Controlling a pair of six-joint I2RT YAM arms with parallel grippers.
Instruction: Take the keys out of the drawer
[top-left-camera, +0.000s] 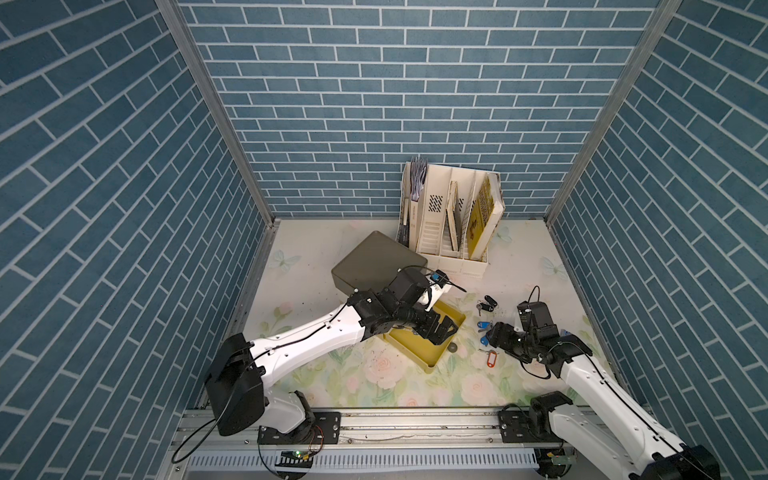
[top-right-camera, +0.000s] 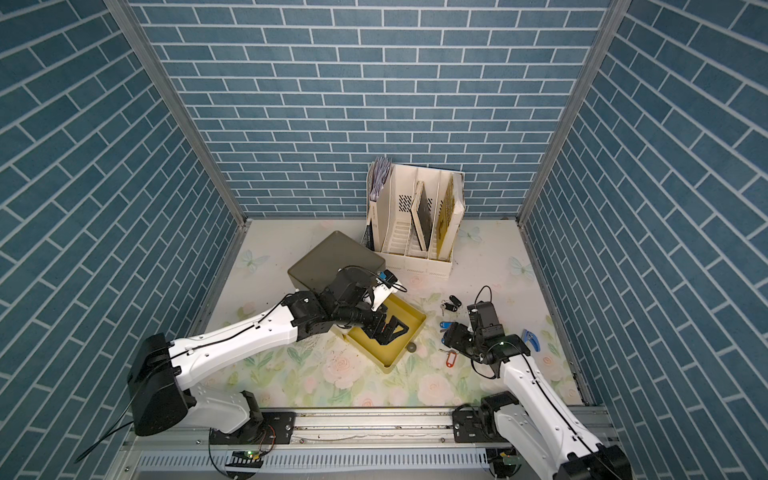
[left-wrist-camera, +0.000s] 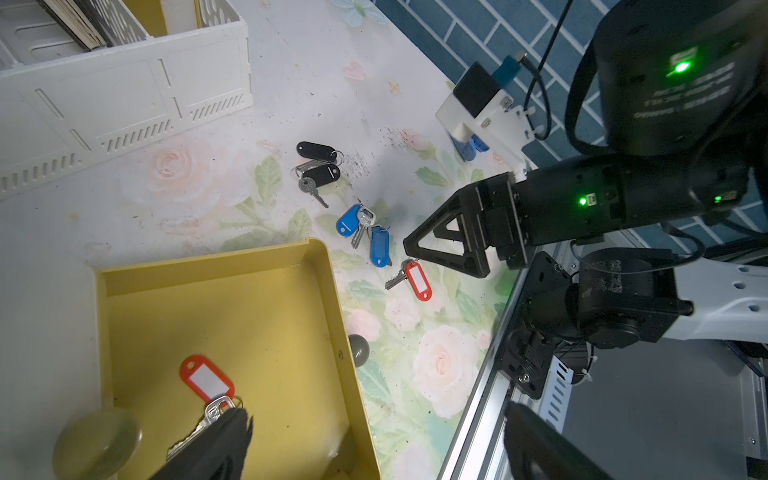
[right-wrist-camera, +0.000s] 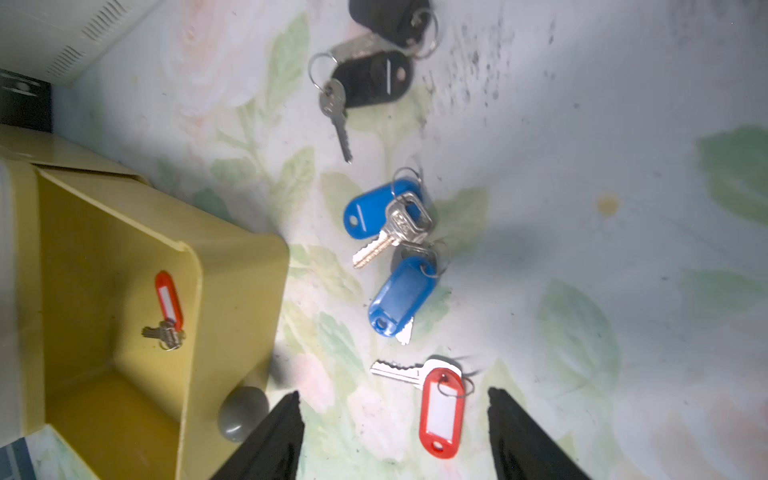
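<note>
The yellow drawer (left-wrist-camera: 325, 288) is open. Inside lies a key with a red tag (left-wrist-camera: 206, 377), partly covered by a finger of my left gripper. That gripper is over the drawer, its fingers wide apart and nothing visible between them. On the table to the right of the drawer are two blue-tagged keys (right-wrist-camera: 402, 296), two black-tagged ones (right-wrist-camera: 373, 78) and a red-tagged key (right-wrist-camera: 441, 412). My right gripper hovers near the red-tagged key on the table, fingers open and empty.
A round grey knob (right-wrist-camera: 243, 413) sticks out of the drawer front. Behind stand the grey-brown box (top-left-camera: 376, 260) and a white file holder (top-left-camera: 452, 262). A blue object (top-right-camera: 531, 340) lies at the far right. Free table surrounds the keys.
</note>
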